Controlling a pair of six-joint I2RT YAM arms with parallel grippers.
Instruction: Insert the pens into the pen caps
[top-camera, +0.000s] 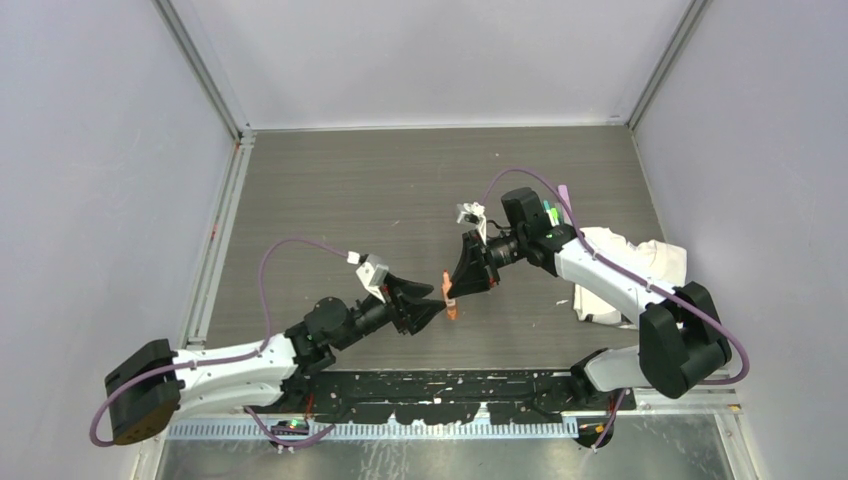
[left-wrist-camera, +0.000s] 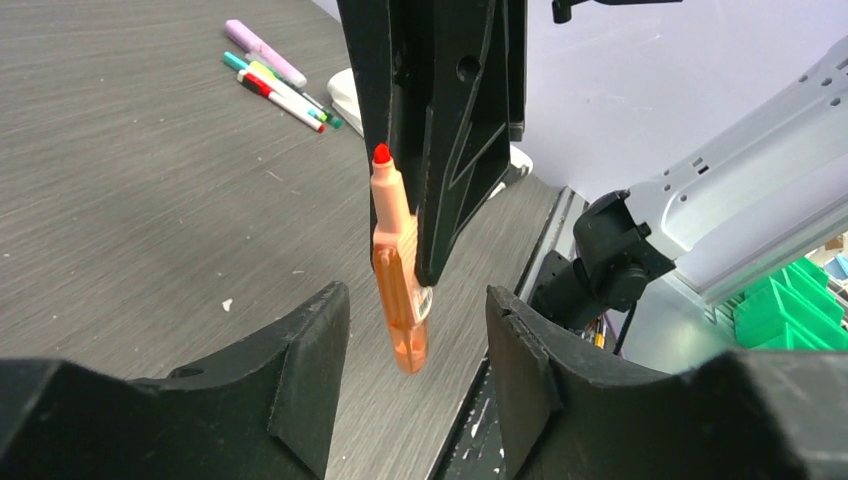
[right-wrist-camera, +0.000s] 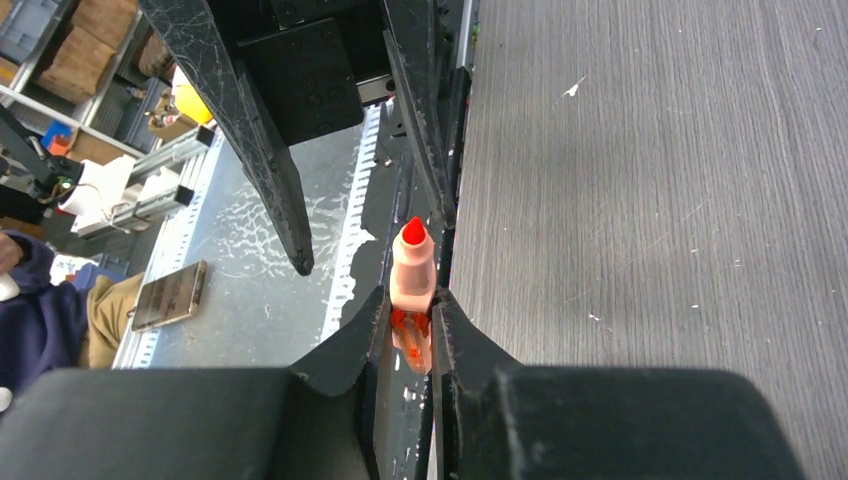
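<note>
An orange marker (left-wrist-camera: 403, 280) with its red tip bare stands nearly upright above the table, and my right gripper is shut on it. In the top view the marker (top-camera: 449, 297) lies between the two arms. My left gripper (top-camera: 434, 298) is close to the marker's left side. Its fingers are apart, with a clear gap to the marker in the right wrist view, where its fingers (right-wrist-camera: 290, 215) show behind the tip. No loose cap for this marker can be made out.
Several markers (left-wrist-camera: 290, 100) and a pink pen (left-wrist-camera: 262, 50) lie farther off on the table. A white cloth (top-camera: 650, 262) is at the right, partly under the right arm. The table's left and back (top-camera: 350, 190) are clear.
</note>
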